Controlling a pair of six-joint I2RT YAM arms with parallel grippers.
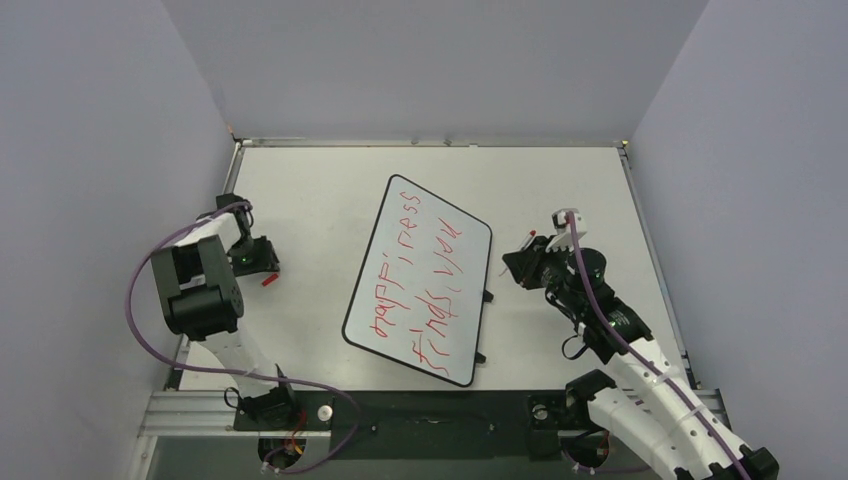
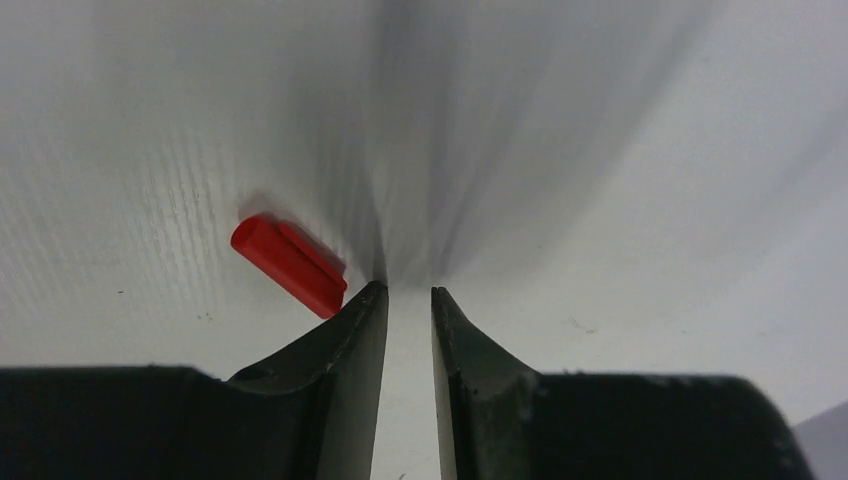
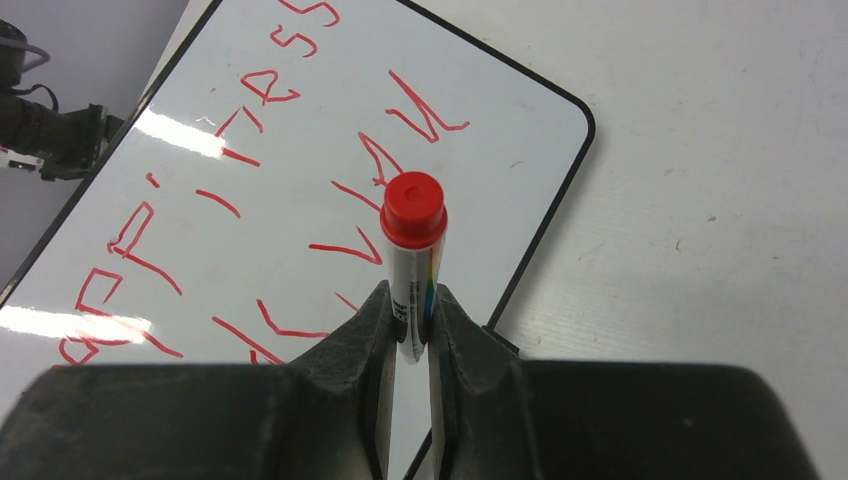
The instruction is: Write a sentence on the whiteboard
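The whiteboard (image 1: pixel 420 280) lies mid-table, covered in red handwriting in two long lines. My right gripper is shut on an uncapped marker with a red back end, held over the board's right edge. On the left of the table, my left gripper points down beside a small red marker cap (image 2: pixel 290 265). Its fingers are close together with a narrow gap; I see nothing between them in the left wrist view.
Bare table (image 1: pixel 300 190) surrounds the board, with walls on both sides. Dark clips stick out from the board's right edge. A purple cable loops over the left arm.
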